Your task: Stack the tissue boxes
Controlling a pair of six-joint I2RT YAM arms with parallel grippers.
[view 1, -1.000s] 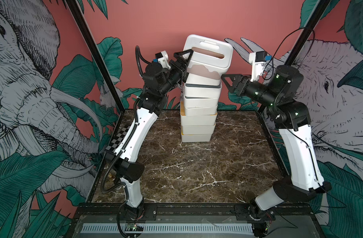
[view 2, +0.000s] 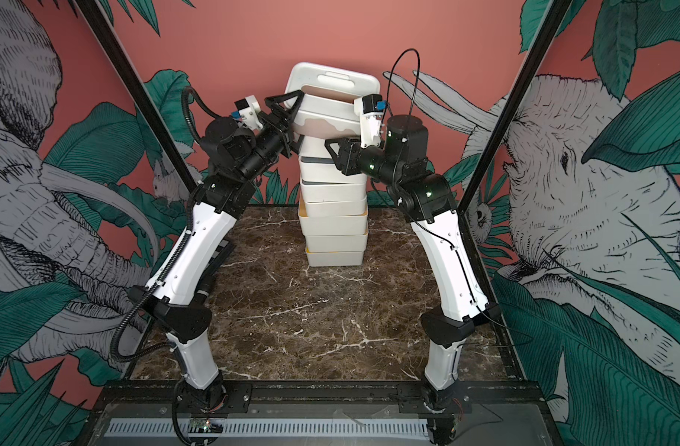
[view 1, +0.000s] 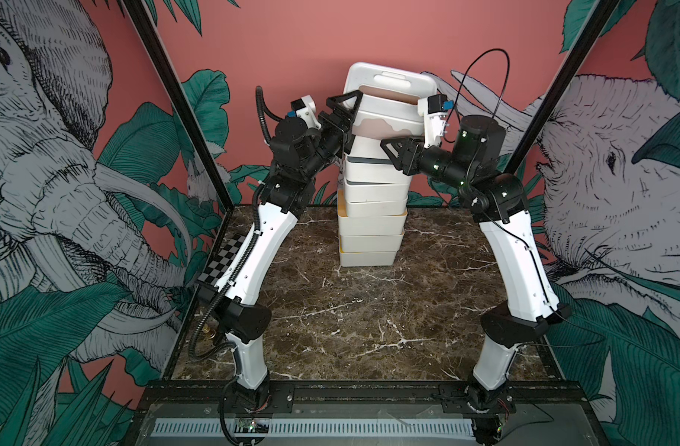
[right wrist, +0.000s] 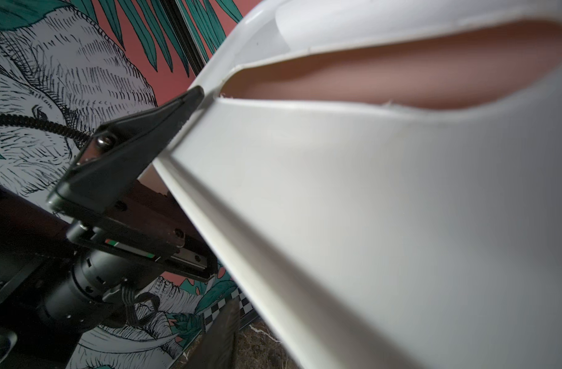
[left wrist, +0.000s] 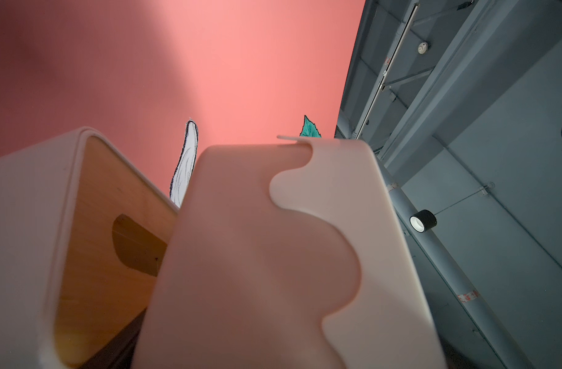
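Observation:
A tall stack of pale boxes (view 1: 375,194) stands upright near the back wall. The topmost box (view 1: 388,110) leans on it, tilted, its slotted white face towards the top cameras; that face looks bent along the slot. My left gripper (view 1: 353,122) is open at this box's left edge, one finger over the white face. My right gripper (view 1: 394,156) is just below the box's lower right part, in front of the stack; whether its fingers hold anything is hidden. The slotted white face (right wrist: 330,203) fills the right wrist view. A pink-and-white wavy side (left wrist: 262,258) fills the left wrist view's middle.
In the left wrist view another white box (left wrist: 32,240) with a wood-coloured slotted face is close at the left. The marble tabletop (view 1: 340,319) is clear in front of the stack. The pink wall (view 1: 280,52) is behind.
My right arm has moved left, bringing its gripper from right of the stack to in front of it. The top box's slotted face now looks creased. The left arm has stayed put.

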